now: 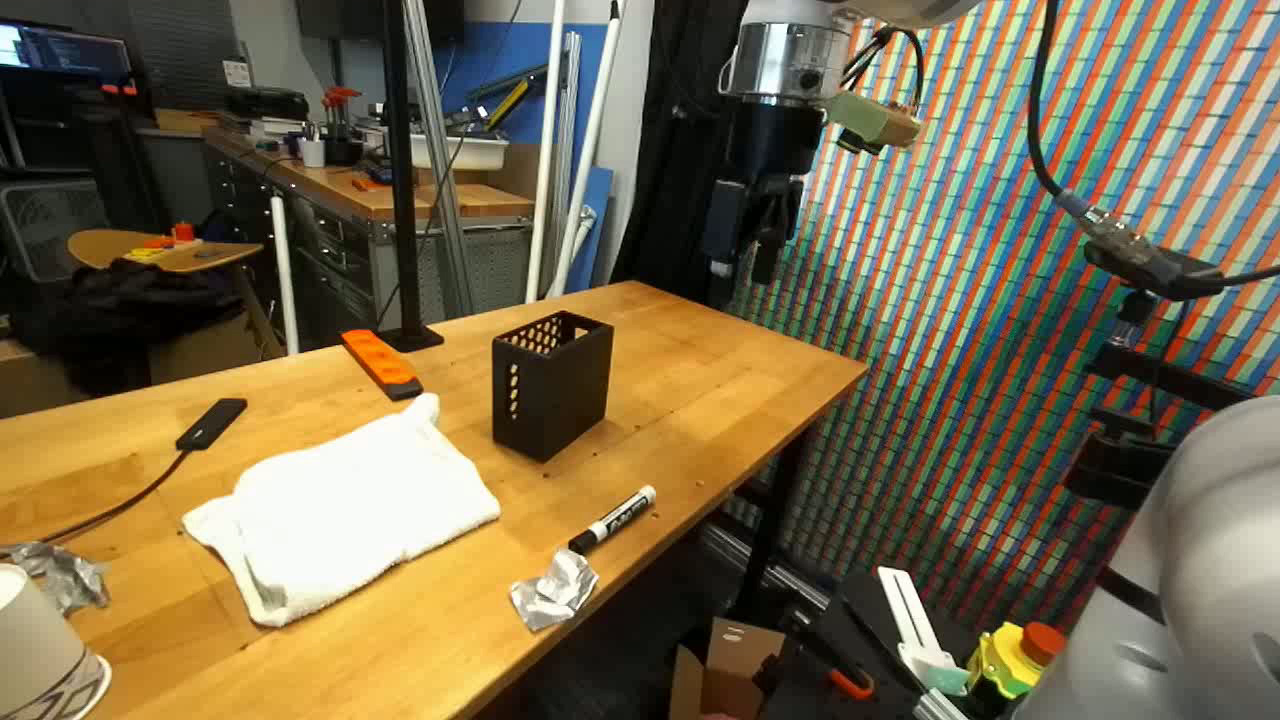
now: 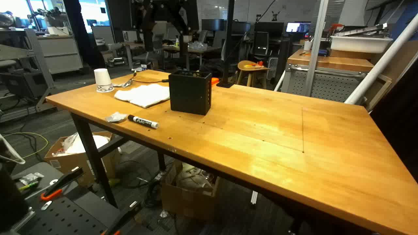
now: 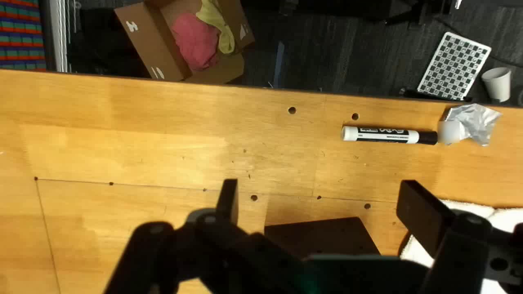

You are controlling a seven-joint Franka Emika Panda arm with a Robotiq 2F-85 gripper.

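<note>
High above the table hangs my gripper, its fingers wide apart and only air between them. In exterior view 1 the gripper (image 1: 746,274) shows at the top, over the table's far right end. A black box (image 1: 552,386) with perforated sides stands upright on the table, and its edge (image 3: 321,232) shows low in the wrist view, partly covered by the gripper. A black-and-white marker (image 3: 387,135) lies near the table edge, its dark cap beside a crumpled piece of foil (image 3: 474,122). A folded white towel (image 1: 354,504) lies left of the box.
Behind the towel are an orange-and-black tool (image 1: 381,362) and a small black device (image 1: 211,424) on a cable. A paper cup (image 2: 103,80) stands at the table's far end. A black post (image 2: 227,47) rises behind the box. Half the tabletop (image 2: 297,129) is bare.
</note>
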